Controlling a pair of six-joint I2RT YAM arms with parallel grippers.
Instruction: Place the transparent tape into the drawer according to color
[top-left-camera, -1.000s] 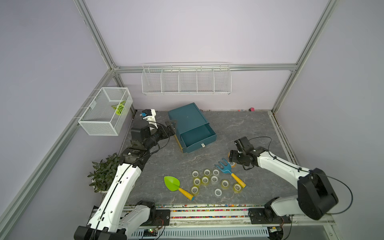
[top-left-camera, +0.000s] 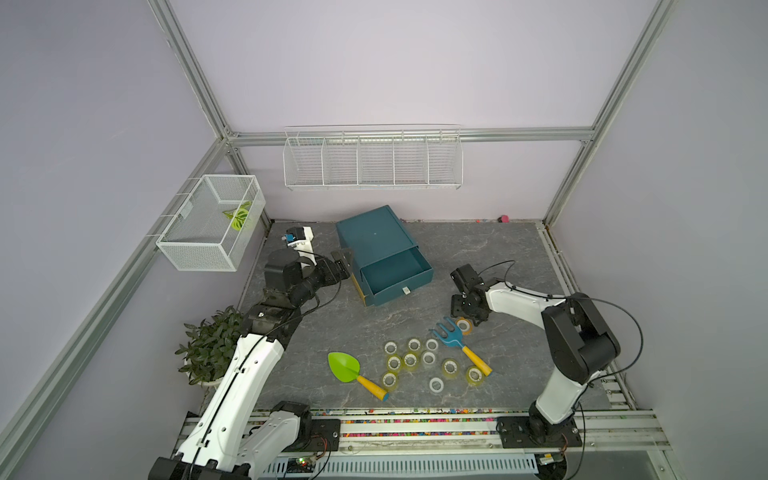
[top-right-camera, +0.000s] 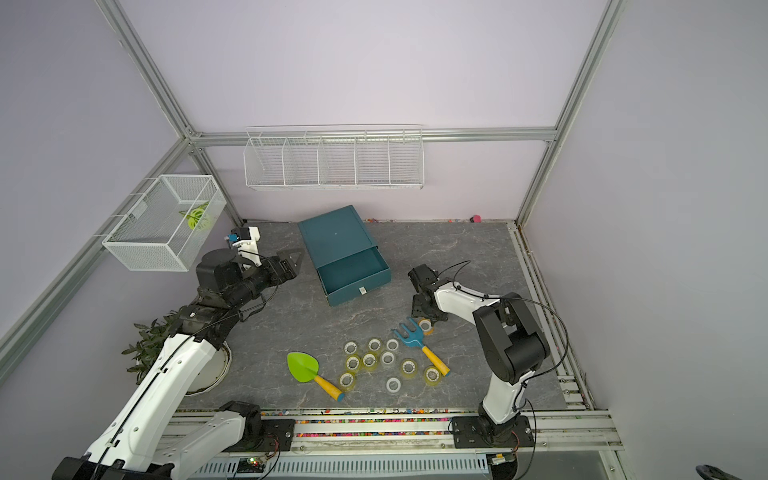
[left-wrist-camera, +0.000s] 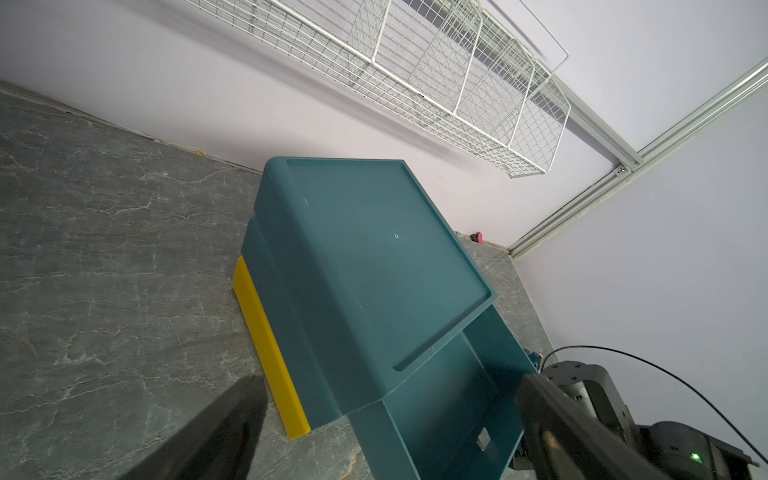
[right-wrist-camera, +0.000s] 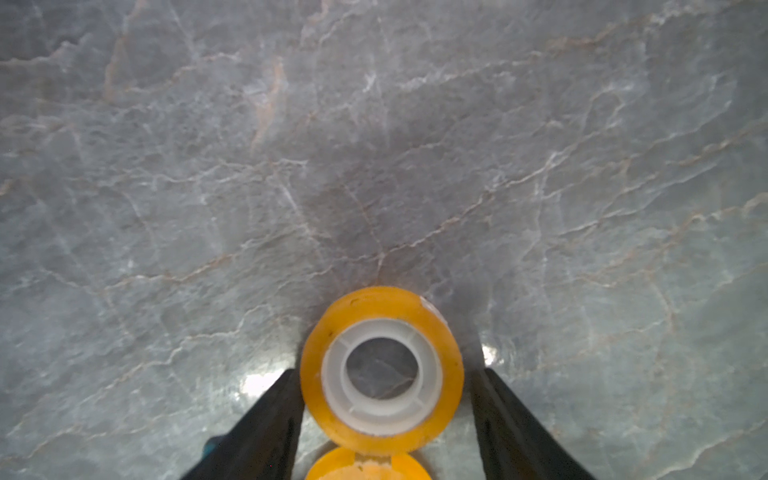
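In the right wrist view an orange-yellow tape roll (right-wrist-camera: 381, 437) with a white core lies flat between the fingers of my right gripper. The left finger is right beside the roll's edge; a narrow gap shows on the right. A second orange roll (right-wrist-camera: 368, 472) is partly visible below it. From the top left, an orange roll (top-left-camera: 464, 326) sits near the right gripper's dark body. The teal drawer unit (top-left-camera: 373, 232) has its drawer (top-left-camera: 396, 276) pulled out, empty inside. My left gripper is open and empty, left of the unit.
Several clear and yellowish tape rolls (top-left-camera: 410, 360) lie across the front of the table. A blue fork with a yellow handle (top-left-camera: 475, 360) lies close to the orange roll. The green trowel (top-left-camera: 344, 366) is at front left. Free table (top-left-camera: 496, 248) extends at back right.
My right arm has drawn in and its gripper has shifted left and slightly back, uncovering the orange roll in front of it. The left arm has barely moved.
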